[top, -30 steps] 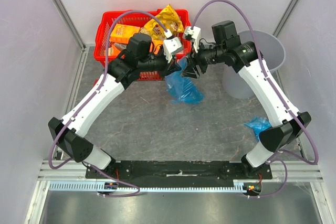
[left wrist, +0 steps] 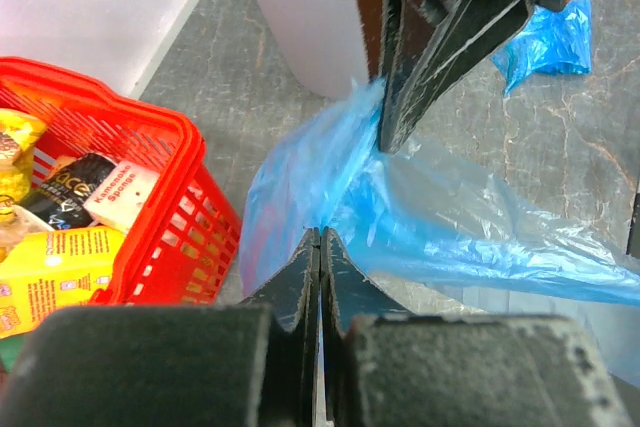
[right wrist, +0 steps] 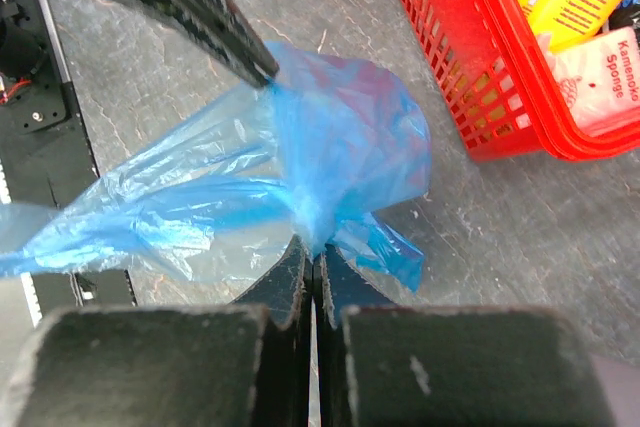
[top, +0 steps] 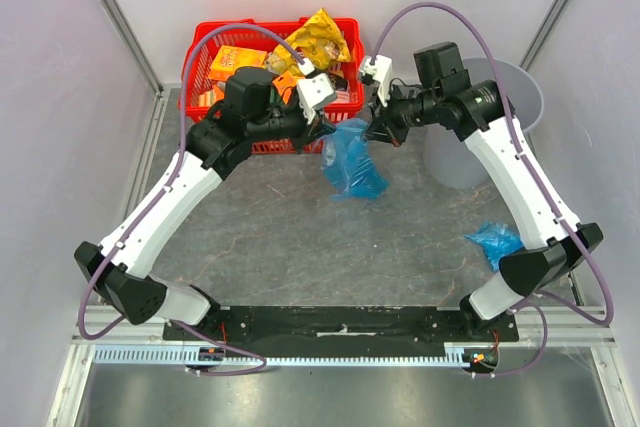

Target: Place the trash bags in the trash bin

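Note:
A thin blue trash bag [top: 352, 169] hangs between my two grippers above the floor, its upper edge spread from one to the other. My left gripper [top: 331, 128] is shut on its left upper edge; plastic gathers at those fingertips in the left wrist view. On the other side my right gripper [top: 369, 137] is shut too, pinching bunched plastic of the bag [right wrist: 345, 147]. A second blue bag [top: 495, 241] lies crumpled on the floor at the right, near the right arm. The pale grey trash bin [top: 447, 159] stands right of the grippers, its mouth partly hidden by the right arm.
A red basket [top: 188, 97] filled with packaged goods stands against the back wall, just behind the left gripper. Grey floor [top: 290, 247] lies clear in front of the hanging bag.
The right gripper, open a second ago, has shut on the bag. The grippers are farther apart than about a second ago, the left one further left and the right one further right.

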